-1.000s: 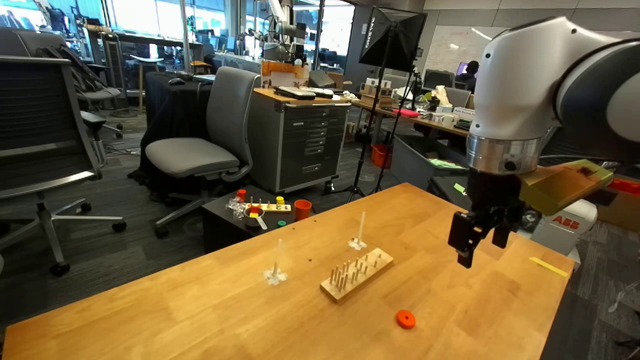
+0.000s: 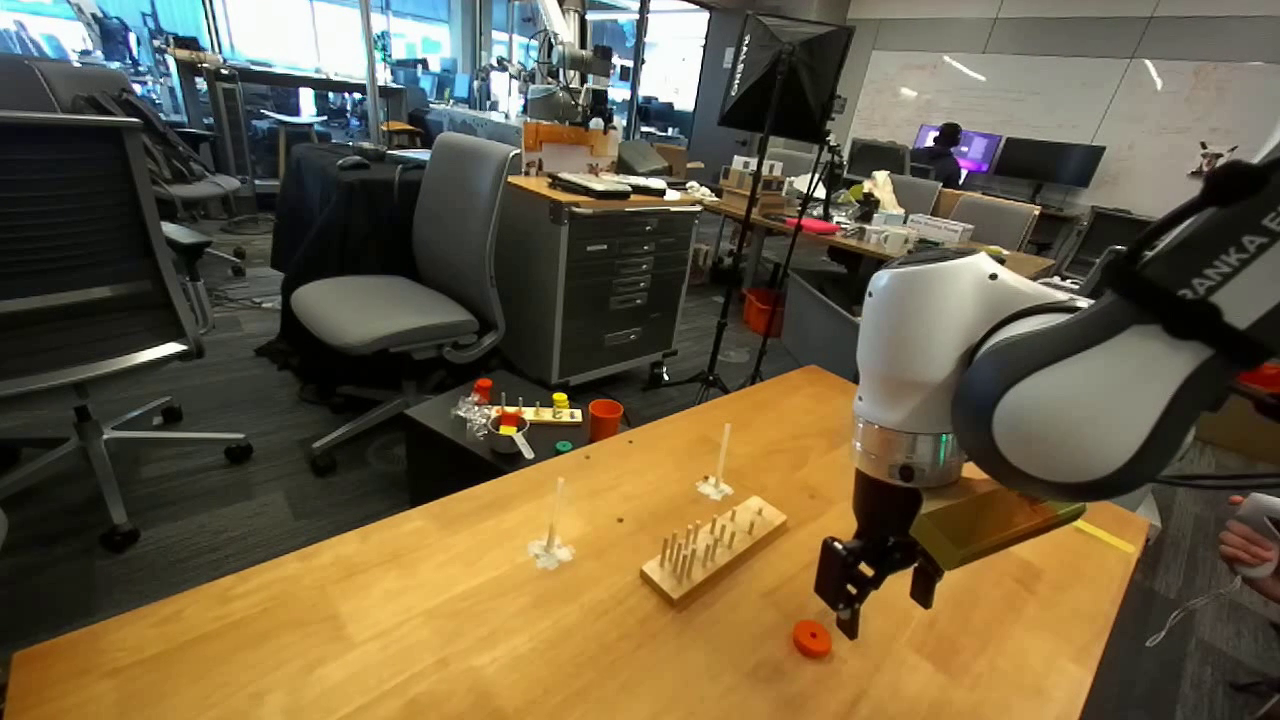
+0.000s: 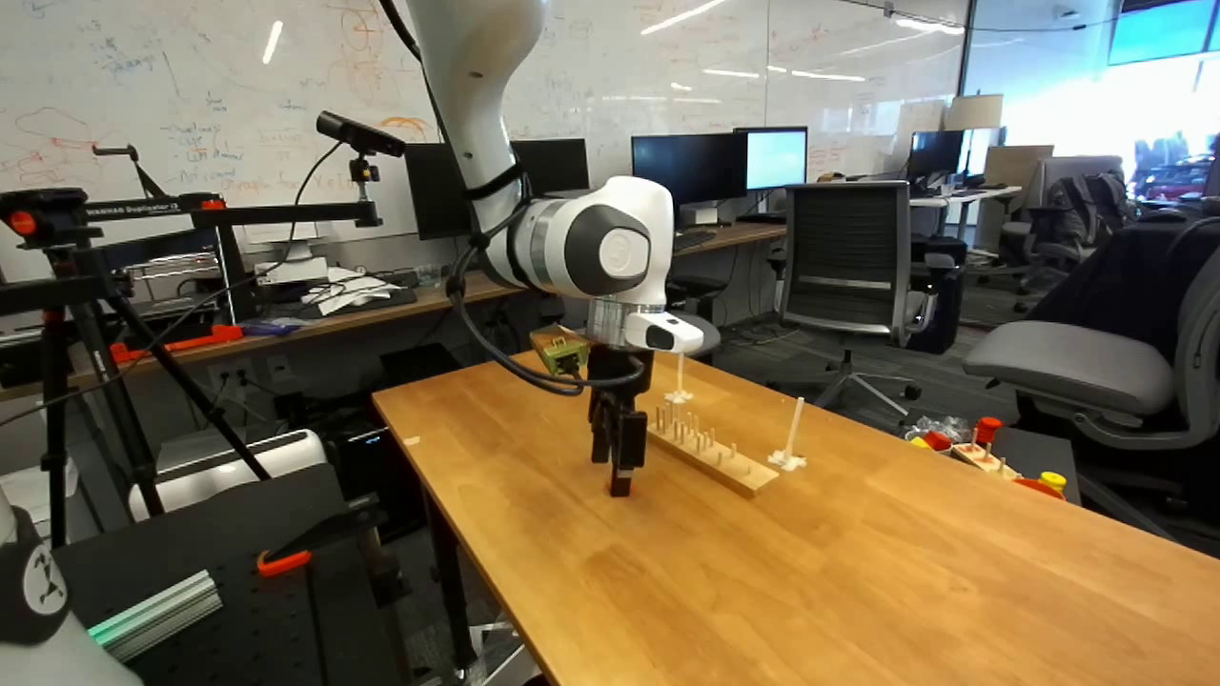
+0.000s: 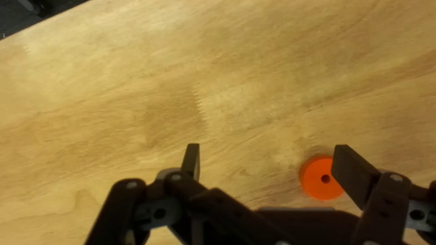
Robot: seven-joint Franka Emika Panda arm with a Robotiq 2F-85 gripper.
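Note:
An orange-red disc with a small central hole lies flat on the wooden table. Just above the table, my gripper stands open beside it, with no object held. In the wrist view the disc shows near the right finger, which covers its right edge; the left finger is well away to the left. A wooden board with several upright pegs rests farther back on the table. In exterior view 2, my gripper is in front of the pegboard, and the disc is mostly hidden there.
Two thin white posts, one on the left and one behind the pegboard, stand upright on the table. A low black side table holds cups and small parts beyond the far edge. The left part of the table is otherwise clear.
The arm has come down and leftward in exterior view 1, bringing my gripper close to the disc. The disc and pegboard have stayed in place.

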